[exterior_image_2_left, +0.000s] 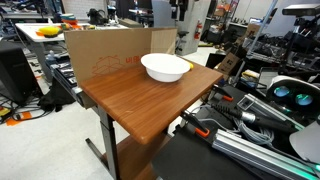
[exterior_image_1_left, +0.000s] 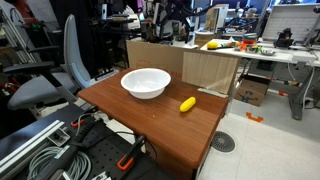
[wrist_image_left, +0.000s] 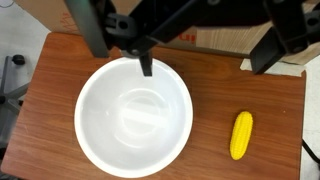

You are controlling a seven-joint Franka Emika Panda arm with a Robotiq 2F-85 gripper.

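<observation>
On the brown table (exterior_image_1_left: pixel 171 131) stands an empty white bowl (exterior_image_1_left: pixel 146 83), upright. A yellow, elongated piece that looks like a corn cob (exterior_image_1_left: pixel 188 104) lies to its right, apart from it. In the second exterior view the bowl (exterior_image_2_left: pixel 166 68) partly hides it. My gripper hangs above the table, its dark fingers wide apart and nothing visible between them. In the wrist view the bowl (wrist_image_left: pixel 134 118) is below and left of centre, and the yellow cob (wrist_image_left: pixel 241 135) lies to the right. Neither is touched by the gripper.
A cardboard panel (exterior_image_1_left: pixel 208 71) stands along the table's back edge. At the left of the first exterior view are a grey chair (exterior_image_1_left: pixel 75 55) and coiled cables (exterior_image_1_left: pixel 58 160). The tabletop in front of the bowl and cob is clear.
</observation>
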